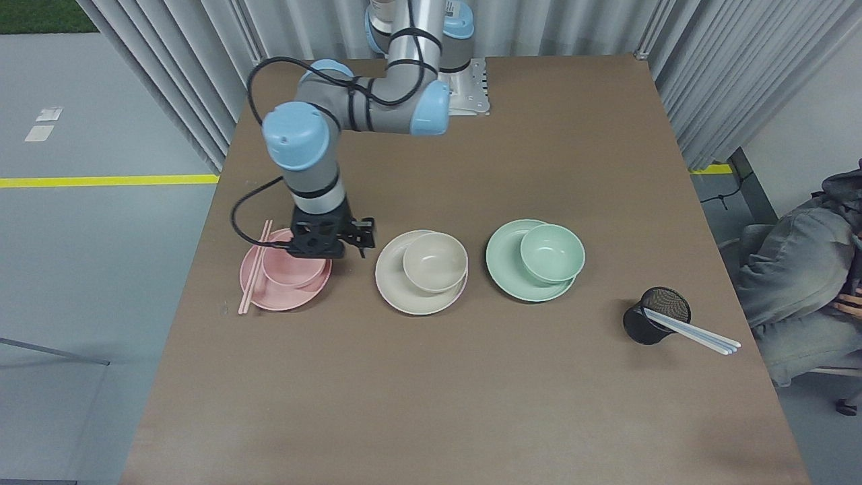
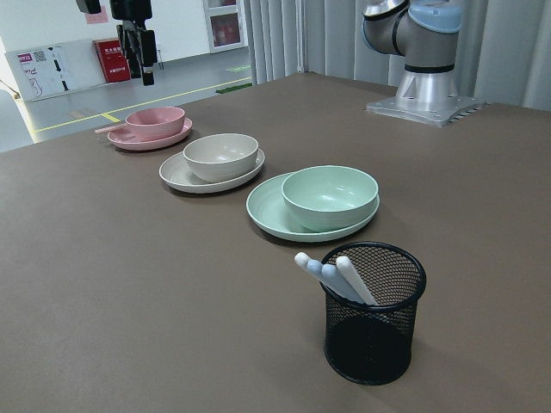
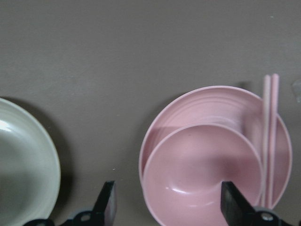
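My gripper hangs open above the pink plate (image 3: 211,99) and pink bowl (image 3: 197,165), nothing between its fingers. A pair of pink chopsticks (image 3: 270,132) lies across the plate beside the bowl. In the front view a white bowl (image 1: 436,261) sits on a white plate (image 1: 392,283) at the middle, and a green bowl (image 1: 553,253) sits on a green plate (image 1: 505,263) to its right. A black mesh cup (image 1: 642,327) holds several light chopsticks (image 1: 695,331).
The brown table (image 1: 460,388) is clear across its front. The arm's base (image 2: 422,107) stands at the back. A seated person (image 1: 800,275) is beside the table's right edge.
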